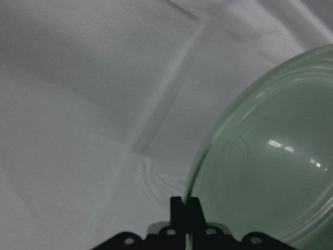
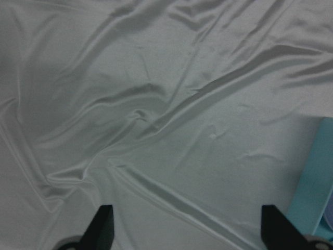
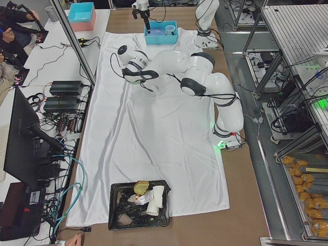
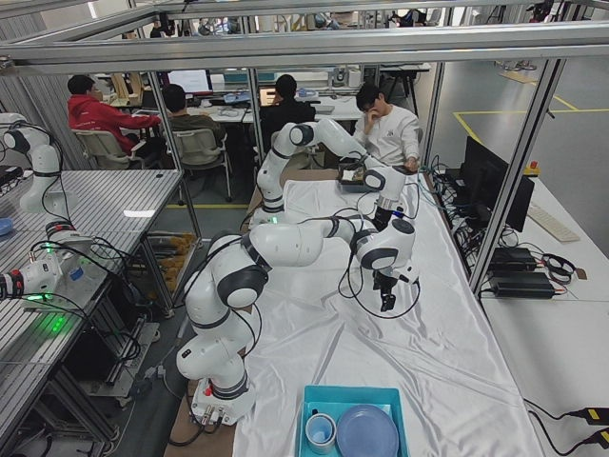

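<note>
In the left wrist view a pale green glossy dish (image 1: 260, 172) with a raised rim fills the right side, held above white cloth. My left gripper is shut on that rim. In the side views the dish is mostly hidden behind the arms. My right gripper stands open above bare cloth, beside the wall of a blue bin (image 2: 307, 182). That bin holds a blue plate (image 4: 366, 433) and a light cup (image 4: 321, 433) in the camera right view.
A black tray (image 3: 113, 205) with crumpled items and rolls lies at one end of the cloth (image 3: 154, 133). A monitor (image 3: 25, 143), cables and metal posts line the side. Much of the cloth is clear.
</note>
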